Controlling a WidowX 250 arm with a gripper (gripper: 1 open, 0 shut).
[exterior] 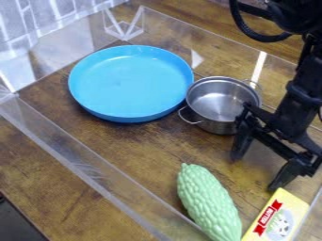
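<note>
The black gripper [262,153] hangs low over the wooden table at the right, its fingers spread apart with nothing visible between them. It is just right of and in front of a steel pot [217,96]. A pale green bitter melon [208,202] lies at the bottom centre. A yellow box [276,217] with a red label lies at the bottom right, in front of the gripper. A blue plate [130,78] lies behind and left of the pot.
Clear plastic-looking strips [101,188] border the work area at left and back. Bare wood [113,151] fills the middle left of the table.
</note>
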